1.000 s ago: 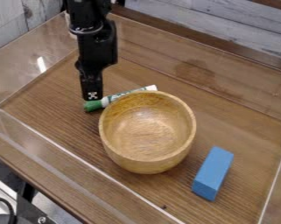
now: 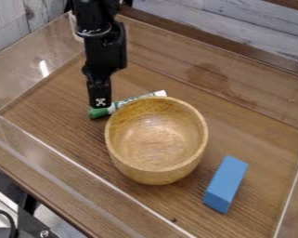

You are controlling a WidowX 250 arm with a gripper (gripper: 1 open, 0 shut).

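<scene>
My black gripper (image 2: pixel 99 97) hangs at the upper left of the camera view, fingers pointing down, shut with nothing visible between them. Just beside and below its tip, a white and green tube-like object (image 2: pixel 129 106) lies on the wooden table, partly behind a large round wooden bowl (image 2: pixel 156 149). The bowl is empty and stands near the middle.
A blue rectangular block (image 2: pixel 226 183) lies at the front right. The table (image 2: pixel 238 102) is otherwise clear at the back and right. Raised edges and walls border it at the back and left, with a cable at the lower left.
</scene>
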